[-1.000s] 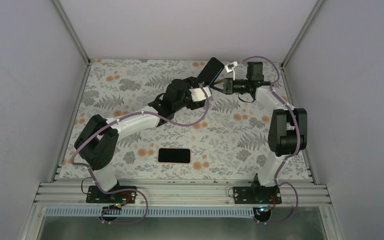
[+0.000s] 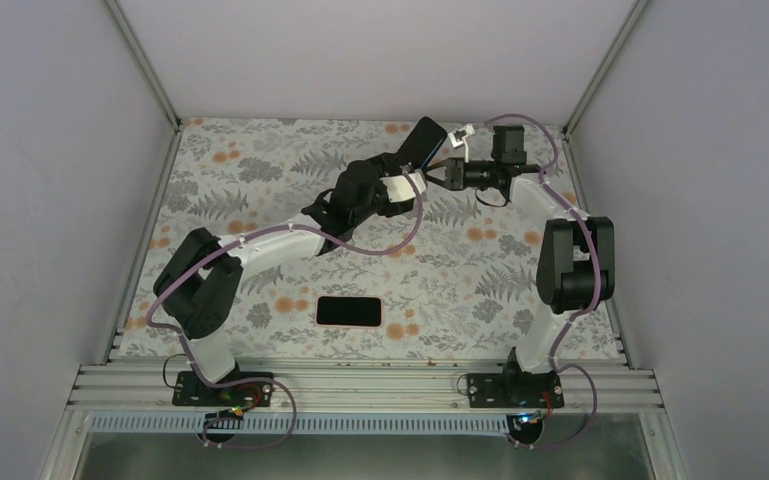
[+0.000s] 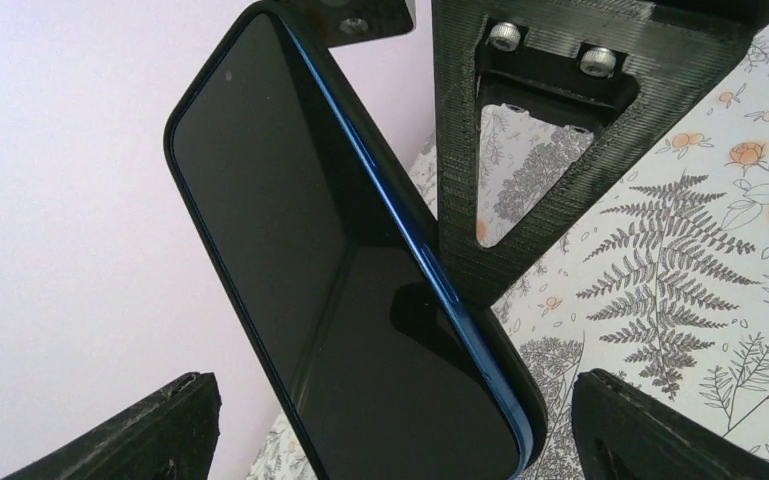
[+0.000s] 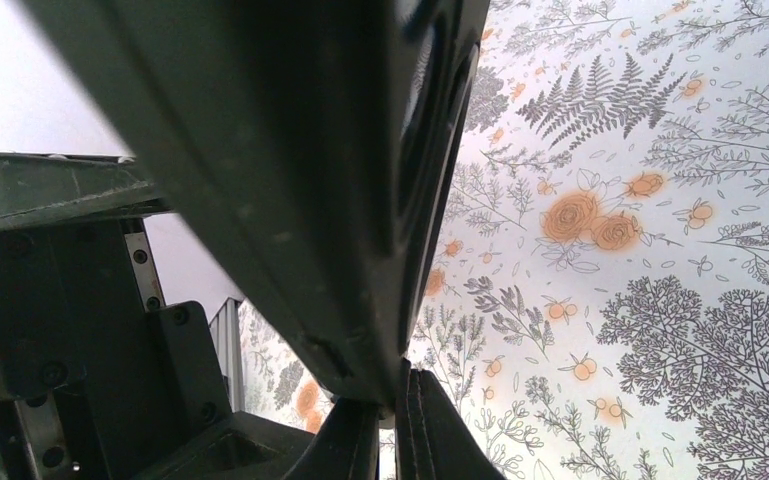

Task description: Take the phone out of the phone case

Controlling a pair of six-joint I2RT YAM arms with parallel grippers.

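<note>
A phone with a dark screen (image 3: 250,150) and a blue edge (image 3: 401,213) is held up, tilted, at the back of the table. Its black case (image 3: 515,375) shows along one long side, with the blue edge exposed beside it. My right gripper is shut on the case at that side, and the case looms edge-on in the right wrist view. From the left, my left gripper faces the screen, open, its fingers (image 3: 145,430) spread on either side of the phone's lower end. Whether either finger touches the phone, I cannot tell.
Near the front of the table lies a second dark phone-like object (image 2: 349,311) with a pinkish edge, well clear of both arms. The flower-patterned cloth (image 2: 440,290) is otherwise bare. A pale wall (image 2: 380,60) rises close behind the held phone.
The left gripper shifted and turned slightly beside the phone's lower end. The right gripper and the held phone have barely moved over the last second.
</note>
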